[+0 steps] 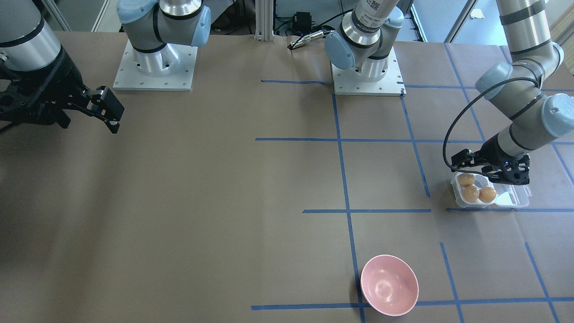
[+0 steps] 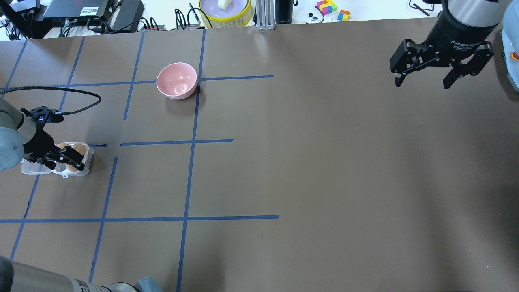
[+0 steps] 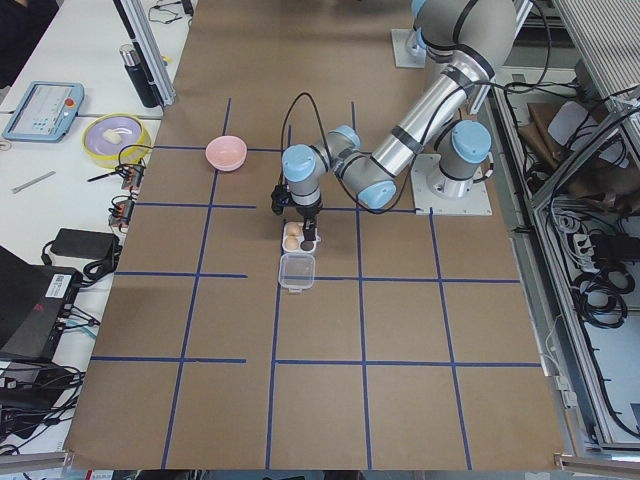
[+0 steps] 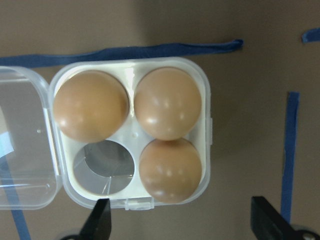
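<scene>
A clear egg carton [image 1: 506, 196] lies open, holding three brown eggs [image 4: 167, 102] in its white four-cup tray; the lower-left cup is empty in the wrist view, and the lid [image 4: 25, 150] lies flat to the left. My gripper hovers just over the carton, open, with nothing between its fingers. Its black body partly covers the eggs in the top view. A pink bowl [image 1: 389, 285] stands empty on the table, apart from the carton.
Blue tape lines grid the table [image 2: 316, 170]. Another black gripper [image 1: 80, 107] hangs at the front view's left. Other arm bases stand along the far edge. The table's middle is clear.
</scene>
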